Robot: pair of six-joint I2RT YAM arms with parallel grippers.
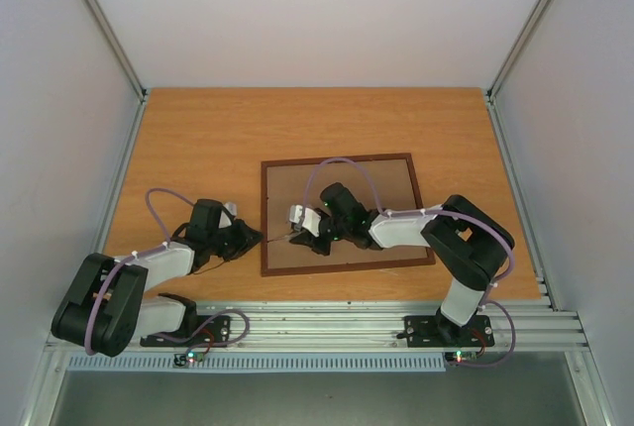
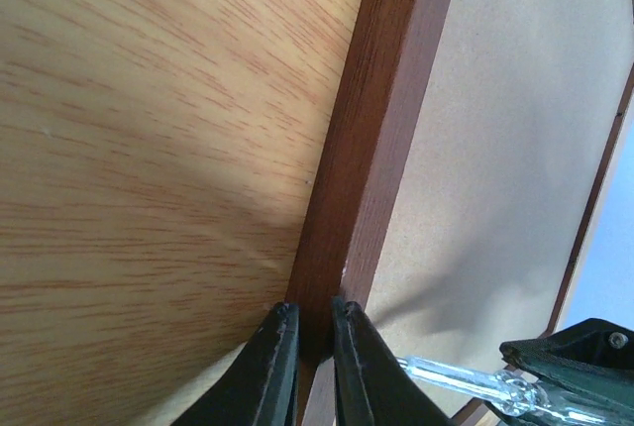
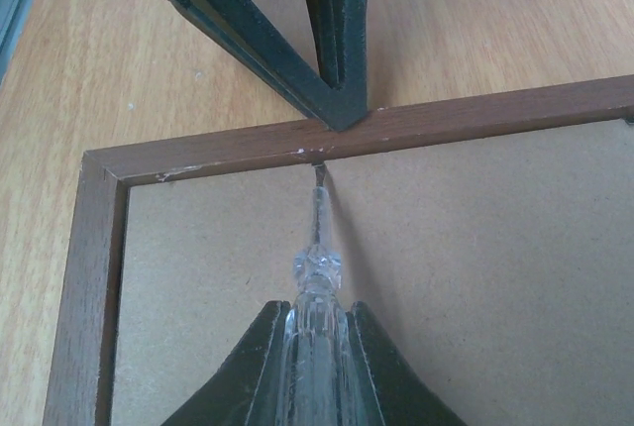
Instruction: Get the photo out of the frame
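Observation:
The photo frame (image 1: 337,158) lies back-up on the table, its brown backing board (image 3: 475,267) facing up. My left gripper is shut on the frame's left wooden edge (image 2: 367,129), seen in the left wrist view. My right gripper is shut on a clear-handled screwdriver (image 3: 319,267). In the right wrist view the screwdriver's tip meets the inner side of that same edge, where the board adjoins it, opposite my left gripper. The photo itself is hidden.
Bare wooden table (image 1: 317,119) is free behind the frame and to its left. Walls enclose the table at the back and sides. My two grippers are close together at the frame's left side.

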